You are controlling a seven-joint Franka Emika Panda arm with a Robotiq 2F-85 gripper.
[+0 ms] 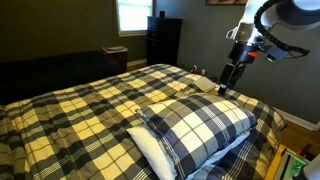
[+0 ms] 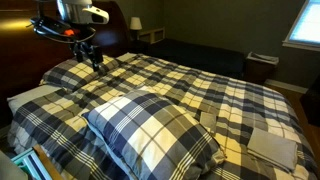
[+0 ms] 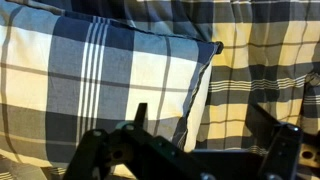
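Observation:
A plaid pillow point(image 1: 200, 125) in white, navy and grey lies on a bed with a matching plaid cover point(image 1: 75, 120). My gripper point(image 1: 228, 88) hangs above the pillow's far side in the first exterior view. In the second exterior view the gripper point(image 2: 92, 62) is up at the left, over the bed and clear of the cloth. Looking down in the wrist view, the pillow point(image 3: 90, 80) fills the left side, and its corner and dark edge run between the spread fingers. Nothing is held in the open gripper.
Another plaid pillow point(image 2: 72, 74) rests against the dark wooden headboard point(image 2: 22, 50). A flat greyish piece point(image 2: 272, 148) lies on the bed's right side, with a smaller pale one point(image 2: 208, 120) nearer the pillow. Much of the bed's middle is clear.

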